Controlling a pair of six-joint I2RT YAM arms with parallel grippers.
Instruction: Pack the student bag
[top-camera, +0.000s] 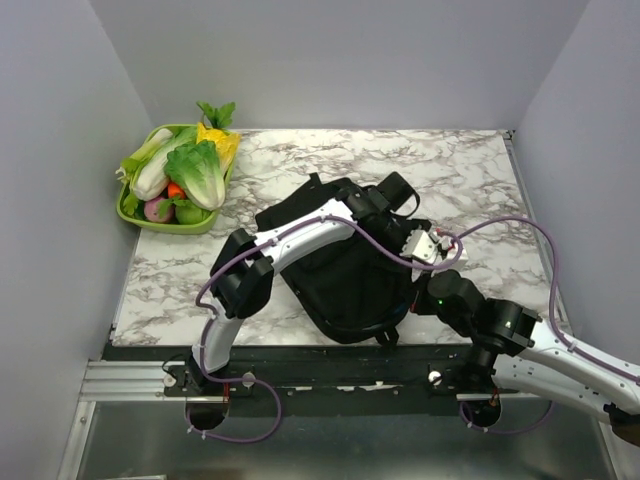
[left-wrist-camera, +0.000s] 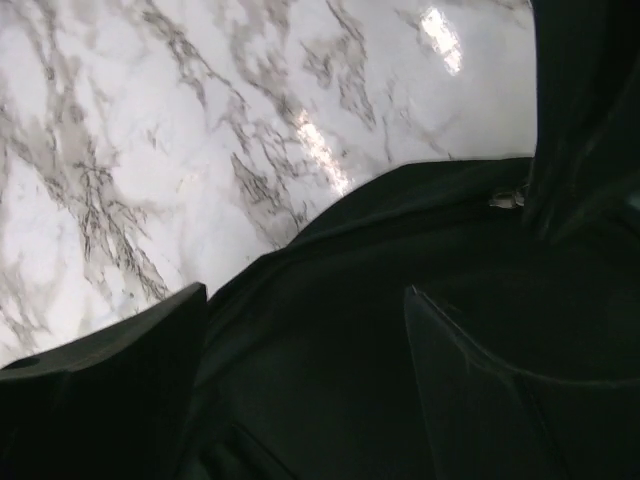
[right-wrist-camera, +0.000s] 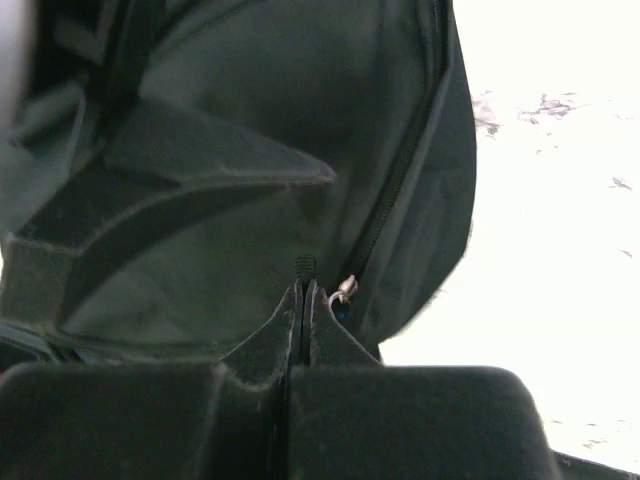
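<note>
The black bag (top-camera: 335, 295) lies on the marble table, and the left arm crosses over its upper part in the top view. My left gripper is open above the bag, near an edge where fabric meets marble; nothing shows between its fingers. My right gripper is shut at the bag's right side. Its tips are close against a metal zipper slider (right-wrist-camera: 347, 289), at the lower end of a zipper (right-wrist-camera: 385, 205). Whether the thin pull is pinched between them cannot be made out. The bag's inside is not visible.
A green basket (top-camera: 178, 229) full of vegetables stands at the back left, clear of both arms. Free marble (top-camera: 455, 165) lies behind and to the right of the bag. Grey walls (top-camera: 330, 60) enclose the table.
</note>
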